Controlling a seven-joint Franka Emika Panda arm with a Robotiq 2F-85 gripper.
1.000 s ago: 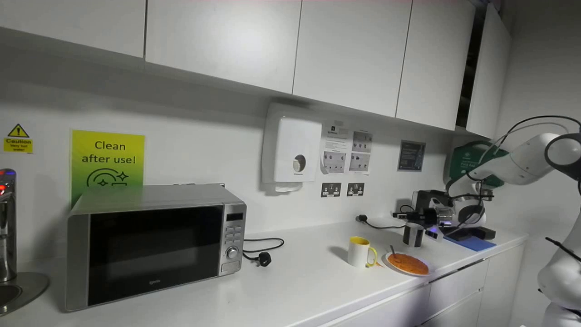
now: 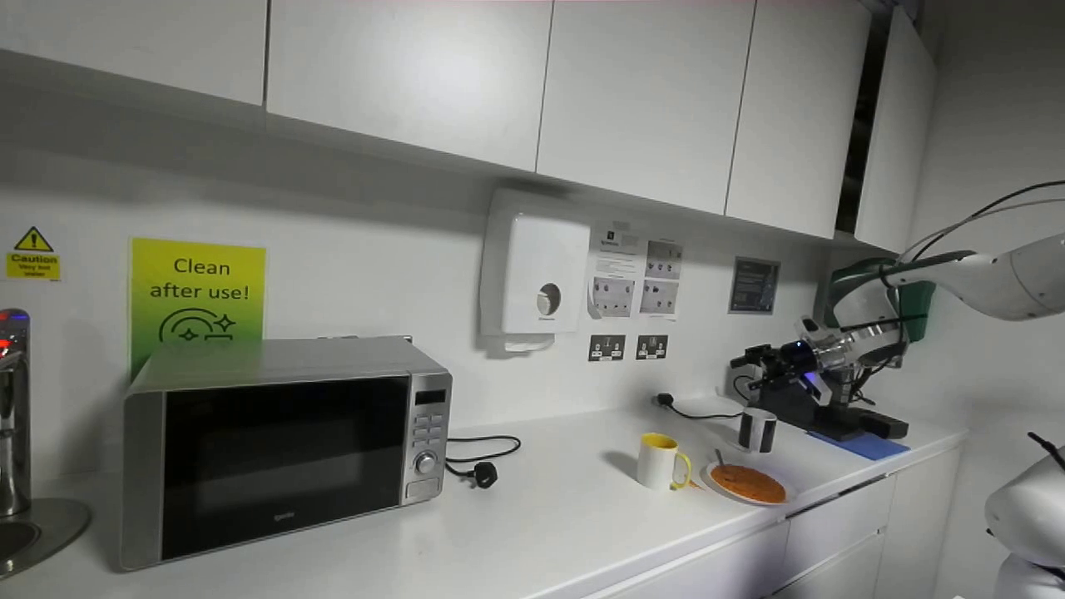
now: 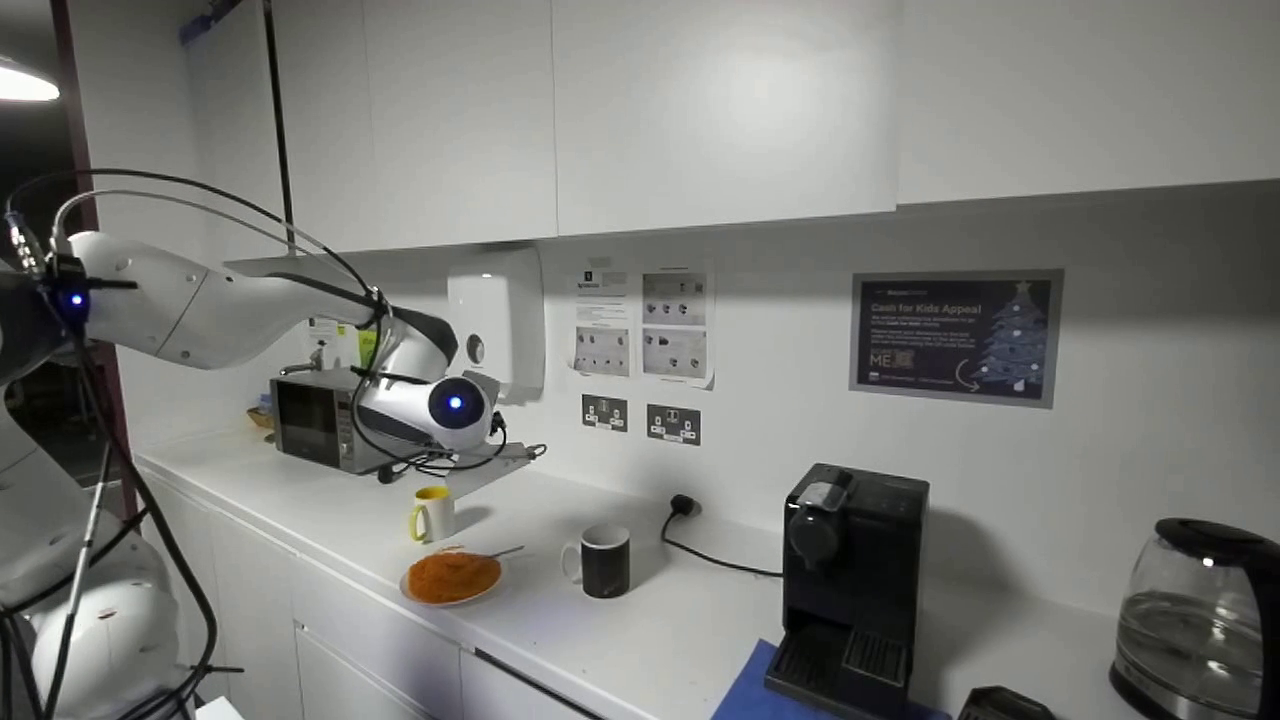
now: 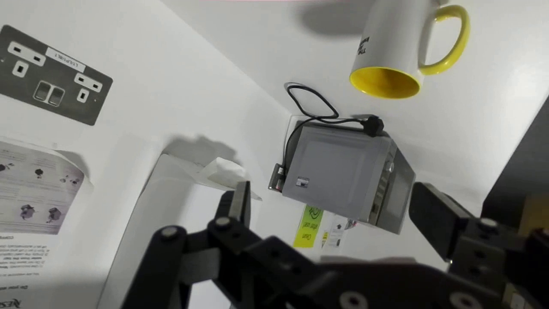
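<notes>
My gripper is open and empty, its two dark fingers spread wide in the wrist view. In exterior view 1 the gripper [image 2: 744, 371] hangs above the counter at the right, higher than the mugs; in exterior view 2 the arm hides most of it. A white mug with yellow inside and handle [image 2: 656, 464] stands upright on the counter, apart from my fingers. Beside it lies a plate of orange food [image 2: 749, 483] with a utensil in it. A black-and-white mug [image 3: 605, 562] is upright close to that plate.
The microwave [image 2: 289, 449] takes up the counter's left side, its door closed. A black coffee machine [image 3: 852, 576] and a glass jug [image 3: 1188, 612] stand at the other end. A paper dispenser [image 2: 536, 264] juts from the wall. Counter between microwave and white mug is mostly clear.
My gripper and forearm have risen in exterior view 1, and the gripper has tilted. It no longer covers the top of the black-and-white mug. The mugs and plate are unmoved.
</notes>
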